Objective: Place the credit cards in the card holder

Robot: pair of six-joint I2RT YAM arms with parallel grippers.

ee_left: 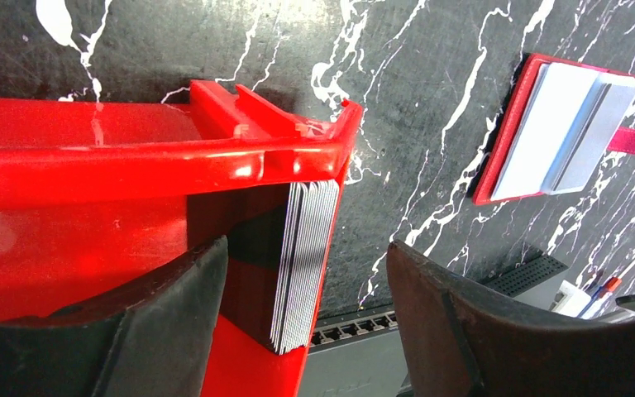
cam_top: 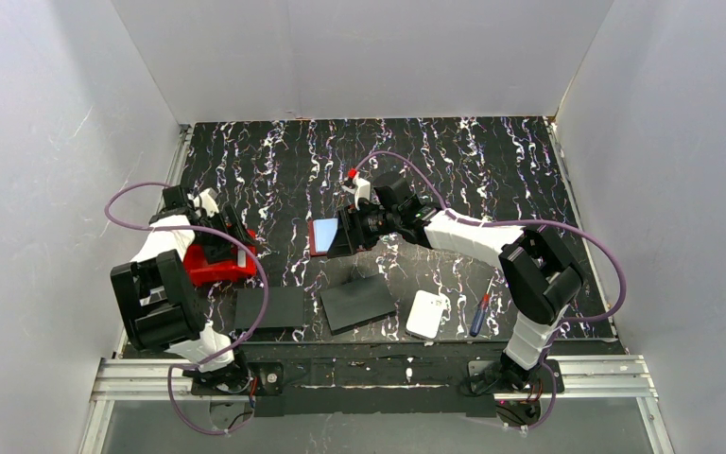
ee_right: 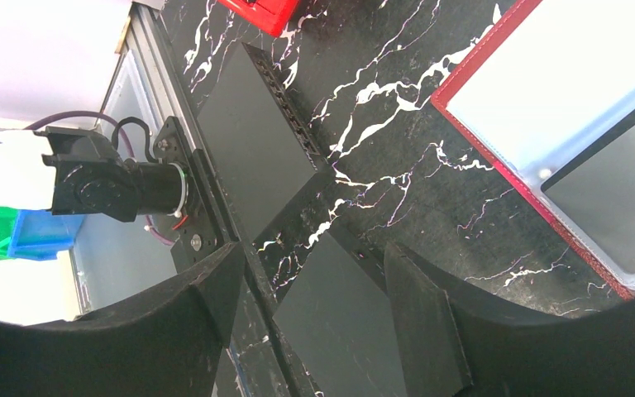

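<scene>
A red plastic box (ee_left: 66, 174) sits at the table's left, with a stack of thin cards (ee_left: 304, 263) upright at its right end. My left gripper is over the box, fingers apart on either side of that stack, none visibly held. The card holder (ee_left: 521, 132), red with pale sleeves, lies open to the right of the box. My right gripper hangs open beside the holder (ee_right: 496, 132), with nothing seen between its fingers.
Two dark network switches (cam_top: 269, 307) (cam_top: 356, 303) lie along the front. A white rectangular object (cam_top: 425, 314) and a screwdriver (cam_top: 479, 314) lie at the front right. The back of the table is clear.
</scene>
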